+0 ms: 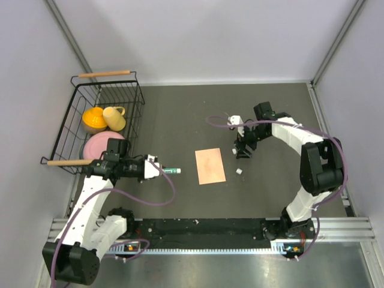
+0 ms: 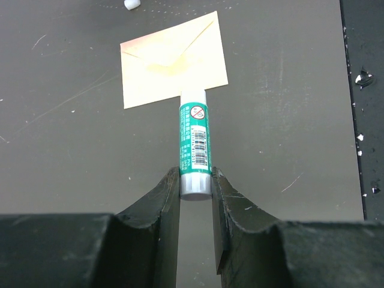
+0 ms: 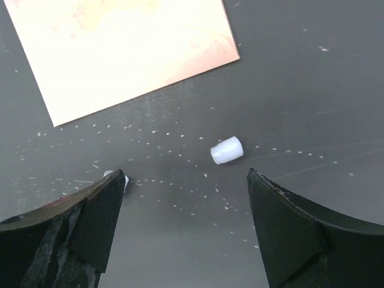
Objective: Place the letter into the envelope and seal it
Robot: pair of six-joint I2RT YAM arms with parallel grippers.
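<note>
A pale pink envelope lies on the dark table between the arms. Its flap lines show in the left wrist view. My left gripper is shut on a green glue stick with a white end, left of the envelope. My right gripper is open above the table, right of the envelope, with nothing between its fingers. Two small white pieces lie beside the envelope, one in full view, the other partly hidden behind a right finger. I cannot make out a separate letter.
A wire rack with a pink plate, a yellow bowl and a yellow pitcher stands at the left. The table is clear behind the envelope and at the right.
</note>
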